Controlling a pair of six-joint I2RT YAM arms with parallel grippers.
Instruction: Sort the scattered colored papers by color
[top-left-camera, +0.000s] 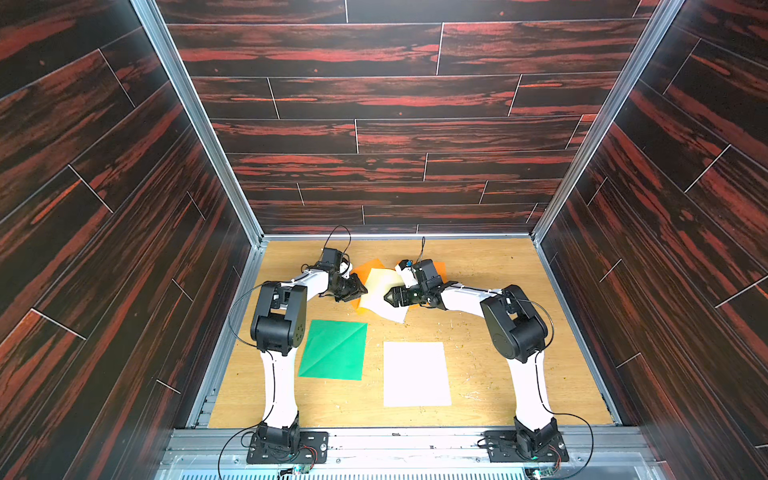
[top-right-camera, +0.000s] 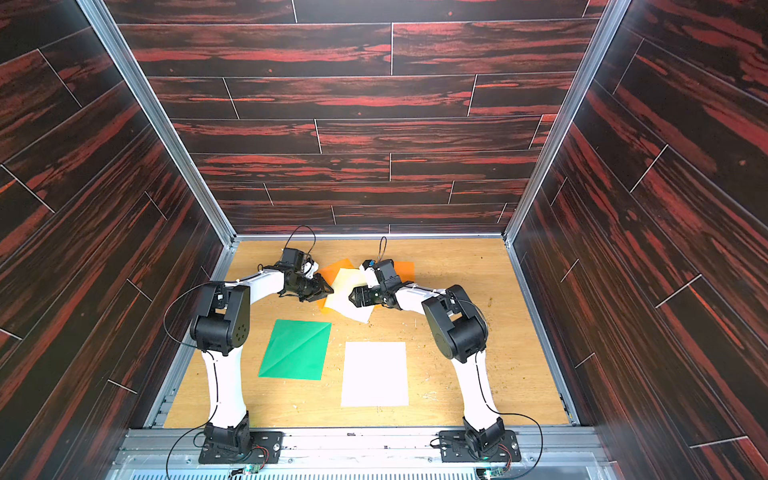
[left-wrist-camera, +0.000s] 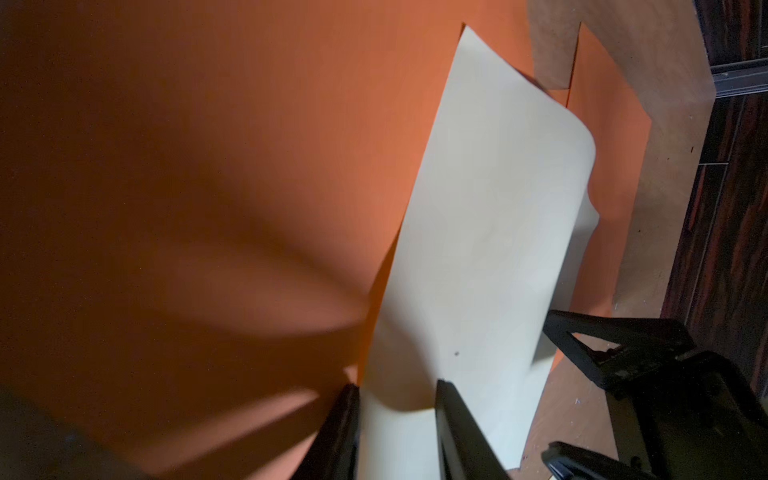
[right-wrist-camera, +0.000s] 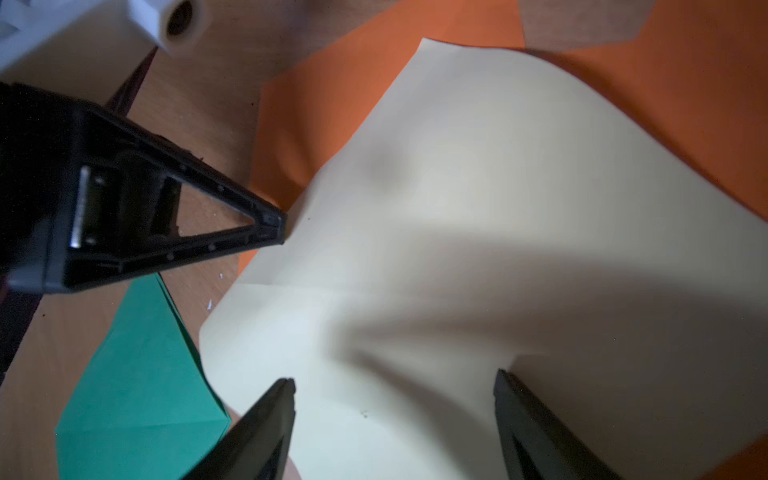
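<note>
A white paper (top-left-camera: 381, 289) lies over orange paper (top-left-camera: 368, 266) at the middle back of the table, its edge curling up in the left wrist view. My left gripper stands open at that paper's left side, a gap between its fingers showing white paper beneath; whether they touch it cannot be told. Above the sheet's right part, my right gripper has its fingers apart, with white paper visible between and below them. More orange paper (top-left-camera: 440, 269) shows behind the right gripper. A green paper (top-left-camera: 333, 349) lies flat at front left, and a second white paper (top-left-camera: 416, 373) at front centre.
Both grippers are close together over the overlapping papers. Bare wooden table (top-left-camera: 496, 352) lies to the right of the front white sheet. Dark walls (top-left-camera: 384, 192) enclose the table's back and sides.
</note>
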